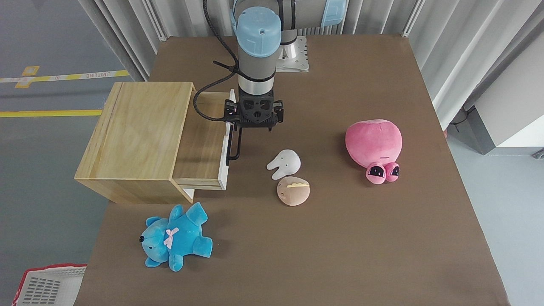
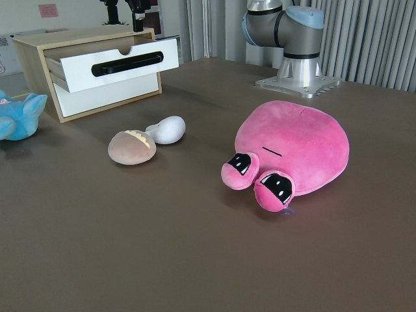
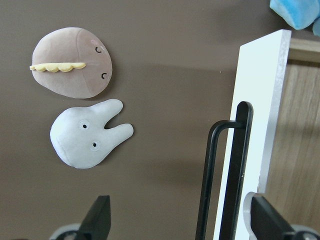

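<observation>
A wooden cabinet [image 1: 130,132] has its upper drawer [image 1: 201,143] pulled out, showing a white front and black handle [image 3: 209,175]. My gripper [image 1: 253,120] is above that handle, near the drawer's back end; in the wrist view two dark fingers stand apart at the bottom edge, one beside the white drawer front, with nothing seen held between them. A white plush [image 1: 284,163] and a beige plush with a yellow crest [image 1: 293,191] lie on the table beside the drawer.
A pink plush [image 1: 373,145] lies to the right, a blue bear [image 1: 181,237] in front of the cabinet. A white basket [image 1: 49,285] stands beyond the table's near left corner. The table's near right is clear.
</observation>
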